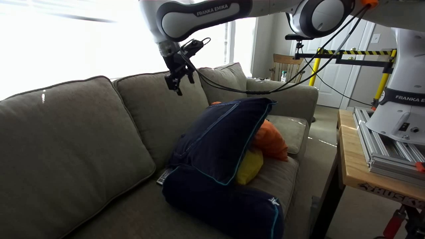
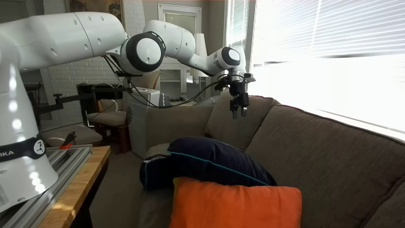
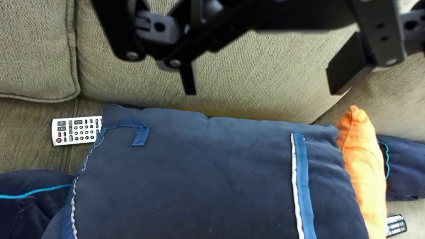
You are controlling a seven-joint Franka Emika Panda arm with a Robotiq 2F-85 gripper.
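My gripper is open, its fingers wide apart with nothing between them. In exterior view 1 the gripper point(image 1: 185, 85) hangs in the air before the couch back, above the pillows. A large navy pillow point(image 3: 215, 179) with blue trim fills the lower middle of the wrist view, lying on the pile. A white remote point(image 3: 77, 130) lies on the seat at the pillow's left edge, its right end touching or under the pillow. Part of a second remote point(image 3: 396, 225) shows at the lower right, beside the orange pillow point(image 3: 360, 163).
A navy bolster point(image 1: 223, 203) lies in front of the pile, and a yellow pillow point(image 1: 250, 166) is tucked behind it, beneath the large navy pillow. The couch back cushions point(image 1: 159, 107) rise behind. Left of the pile the seat point(image 1: 131, 211) is otherwise clear. A wooden table point(image 1: 358, 167) carries the arm's base.
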